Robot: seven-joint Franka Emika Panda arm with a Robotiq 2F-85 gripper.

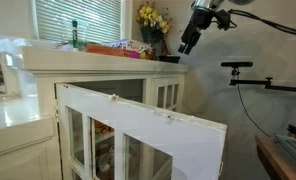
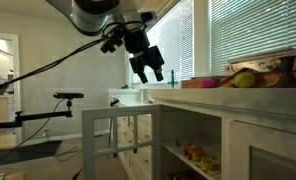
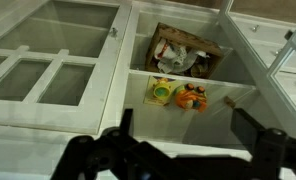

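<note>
My gripper is open, its dark fingers spread wide apart at the lower part of the wrist view with nothing held between them. In exterior view 2 the gripper (image 2: 150, 76) hangs high, in front of the counter and above the open cabinet. A white cabinet door (image 2: 116, 140) with window-like panes stands swung out. Inside the cabinet, an orange toy (image 3: 193, 96) and a yellow-and-green item (image 3: 160, 92) lie on a shelf. Lower down, a brown box (image 3: 184, 52) holds several things.
The white countertop (image 1: 88, 62) carries a green bottle (image 1: 75, 34), packages and a vase of yellow flowers (image 1: 151, 20). The open door (image 1: 138, 128) juts into the room. Between the gripper and the counter the air is free.
</note>
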